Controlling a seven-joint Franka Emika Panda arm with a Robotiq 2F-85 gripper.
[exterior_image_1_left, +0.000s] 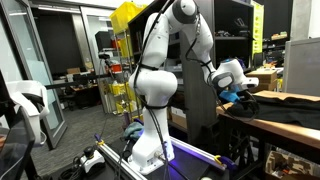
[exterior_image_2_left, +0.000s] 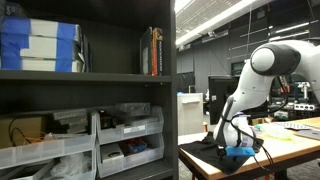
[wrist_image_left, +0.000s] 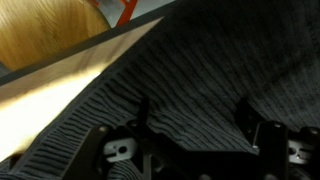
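Observation:
A dark ribbed cloth (wrist_image_left: 190, 85) fills most of the wrist view. In the exterior views the same black cloth (exterior_image_1_left: 285, 108) lies spread over the wooden table, with one end near its edge. My gripper is low over the cloth, its two fingers apart and their dark tips against or just above the fabric. Between the fingers the cloth looks nearly flat; whether any fold is caught cannot be made out. From the second exterior view, the gripper (exterior_image_2_left: 232, 160) is down at the cloth on the table's near part.
Bare wooden tabletop (wrist_image_left: 50, 95) shows along the cloth's edge. A dark shelf unit (exterior_image_2_left: 125, 90) with grey bins (exterior_image_2_left: 130, 130) stands beside the table. Boxes (exterior_image_1_left: 262, 78) sit at the table's back.

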